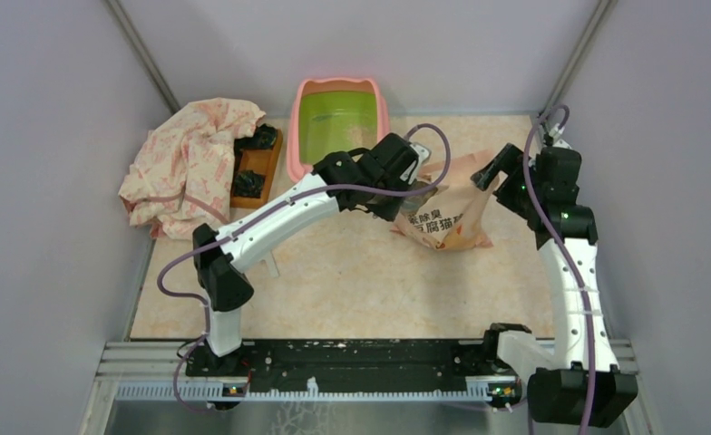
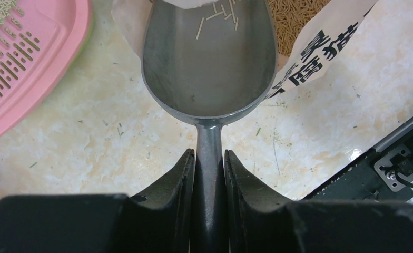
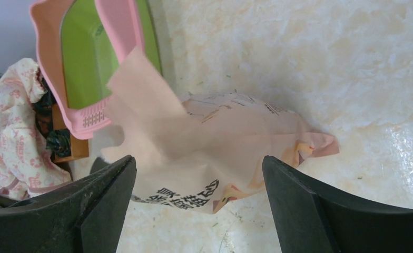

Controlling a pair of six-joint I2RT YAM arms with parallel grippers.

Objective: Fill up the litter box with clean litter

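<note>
The pink-rimmed green litter box [image 1: 337, 122] is at the back, some pellets visible in it in the left wrist view. My left gripper is shut on the handle of a grey scoop [image 2: 208, 68], which holds a few pellets. The scoop is at the mouth of the paper litter bag [image 1: 443, 227], with brown pellets [image 2: 294, 21] inside. My right gripper is open, over the bag's upper right side; whether it touches the bag is unclear.
A patterned cloth [image 1: 189, 163] and a wooden tray [image 1: 259, 163] with black bundles lie at the left. The front of the mat [image 1: 352, 299] is clear.
</note>
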